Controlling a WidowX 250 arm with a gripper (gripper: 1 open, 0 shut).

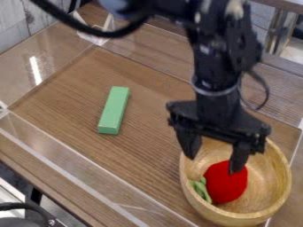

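A wooden bowl (205,202) at the lower right holds a red round object (228,183) with a small green piece at its left side. My dark gripper (213,142) hangs over the back part of the bowl, fingers apart and pointing down, with nothing seen between them. A green rectangular block (115,110) lies on the wooden table to the left of the arm.
The wooden table (71,80) is clear around the green block and at the upper left. Dark cables or hardware sit at the lower left corner.
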